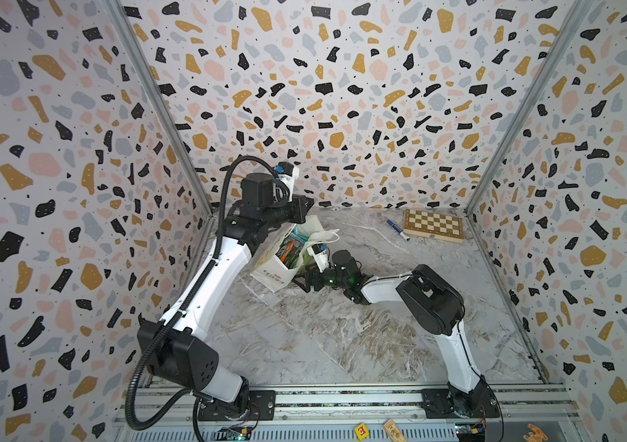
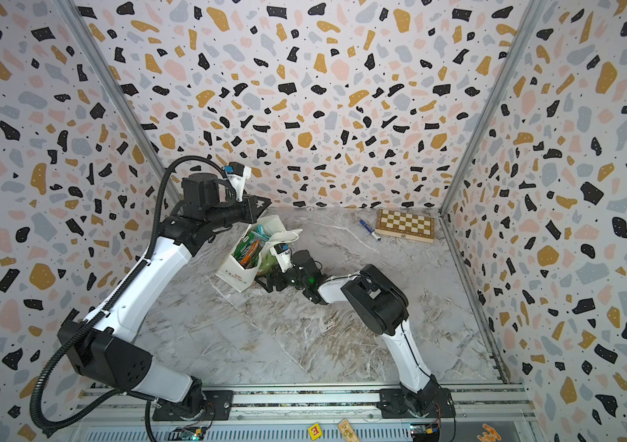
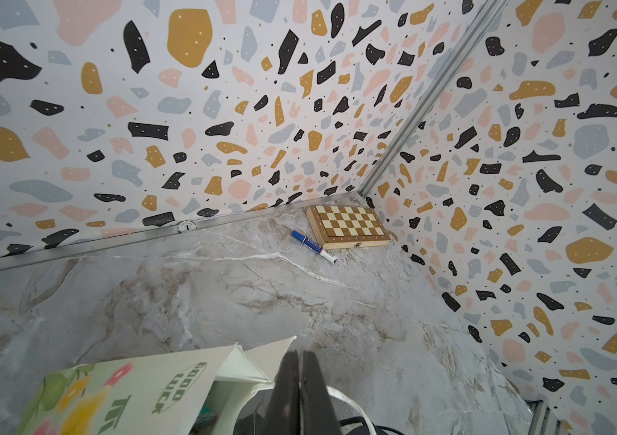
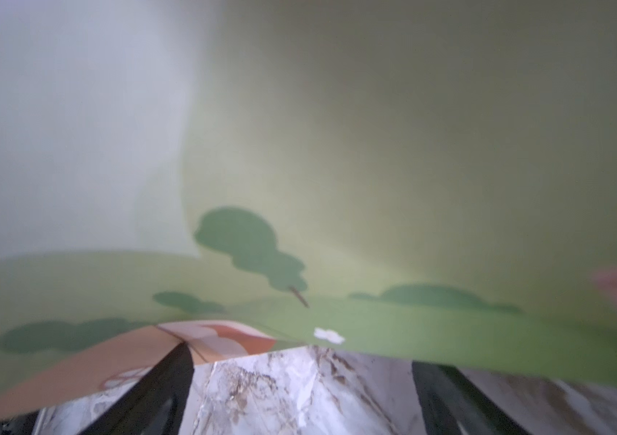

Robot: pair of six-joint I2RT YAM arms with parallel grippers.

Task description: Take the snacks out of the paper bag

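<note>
The white paper bag [image 1: 273, 277] leans over to the right, its mouth open. Colourful snack packets [image 1: 289, 254] show inside it, green and orange among them. Above the bag's far left rim is my left gripper [image 1: 306, 206]. In the left wrist view its dark fingers [image 3: 290, 395] are shut, with nothing clearly visible between them; a white handle [image 3: 351, 403] curves out beside them. My right gripper [image 1: 304, 283] is low at the bag's right side. Its view is mostly filled by the bag's printed green wall [image 4: 395, 217], with the fingers [image 4: 167, 388] spread wide below.
At the back right lie a wooden chessboard [image 1: 433, 224] and a blue marker [image 1: 397, 230]. The marble tabletop [image 1: 372, 346] is bare in front and to the right of the bag.
</note>
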